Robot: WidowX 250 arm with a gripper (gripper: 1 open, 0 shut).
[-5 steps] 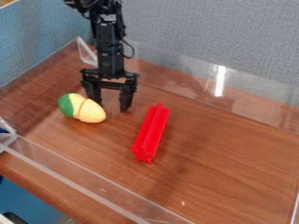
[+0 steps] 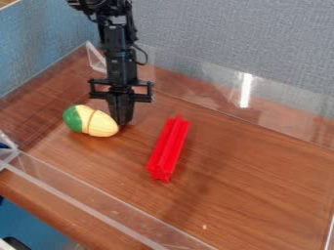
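A yellow and green egg-shaped toy (image 2: pixel 89 120) lies on its side on the wooden floor, left of centre. My black gripper (image 2: pixel 121 115) is lowered just behind its right end, close to it; its fingers look drawn together, and whether they touch the toy is unclear. A red ridged bar (image 2: pixel 170 146) lies to the right of the toy, apart from it.
Clear low walls (image 2: pixel 261 104) edge the wooden floor (image 2: pixel 255 195). The right and front parts of the floor are open. A blue surface shows beyond the lower-left edge.
Over the last second my gripper's fingers have come together beside the toy. The toy and the red bar look unmoved.
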